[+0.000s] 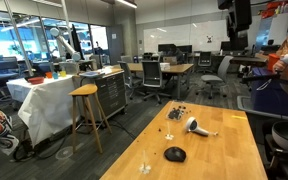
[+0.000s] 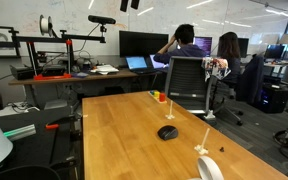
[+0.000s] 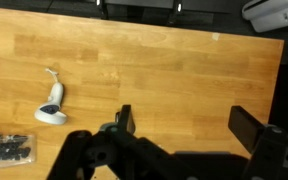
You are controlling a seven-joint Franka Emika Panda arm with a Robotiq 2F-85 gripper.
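My gripper is open, its dark fingers wide apart with nothing between them, high over the wooden table. At the top of exterior view 1 the same gripper [image 1: 234, 44] hangs well above the tabletop. A black, rounded, mouse-like object [image 1: 175, 154] lies on the table; exterior view 2 shows this black object [image 2: 167, 132] near the table's middle. In the wrist view a dark object [image 3: 124, 117] is partly hidden behind the gripper. A white handheld device [image 3: 52, 105] with a short cable lies at the left there, and the white device [image 1: 199, 127] is farther back in exterior view 1.
A clear bag of small dark pieces [image 3: 6, 150] lies by the white device. Small colored items [image 2: 159, 97] sit at the far table edge in exterior view 2. Much of the wooden tabletop [image 3: 184, 80] is bare. A stool [image 1: 85, 108] stands left of the table in exterior view 1.
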